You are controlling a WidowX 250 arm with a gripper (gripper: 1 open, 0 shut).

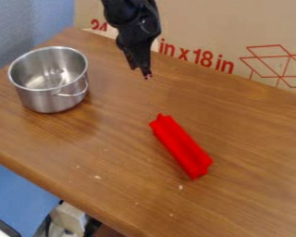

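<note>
A black robot gripper (141,65) hangs at the top centre, raised above the back of the wooden table, right of the steel pot (49,78); whether its fingers are open or shut is unclear at this size. A long red object (181,146) lies on the table at centre right, lower in the view and well apart from the gripper.
The wooden table (95,176) is otherwise clear in front and to the right. A cardboard box (250,37) with red printing stands along the back. Blue surfaces show beyond the table's left edge, with some small items at lower left.
</note>
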